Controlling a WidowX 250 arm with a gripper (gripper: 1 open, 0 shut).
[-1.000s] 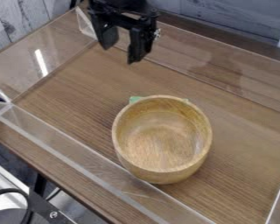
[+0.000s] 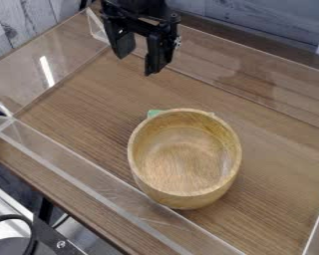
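The black gripper (image 2: 140, 55) hangs at the upper middle of the camera view, open, above the wooden floor behind a wooden bowl (image 2: 182, 159). The bowl stands empty at the lower middle. A small green object (image 2: 157, 114) lies just behind the bowl, partly hidden by it.
Clear plastic walls (image 2: 63, 186) edge the wooden floor (image 2: 69, 110). The floor is bare to the left and right of the bowl. A black cable lies outside the wall at the lower left.
The gripper has shifted slightly over the last second. The bowl and the green object look unmoved.
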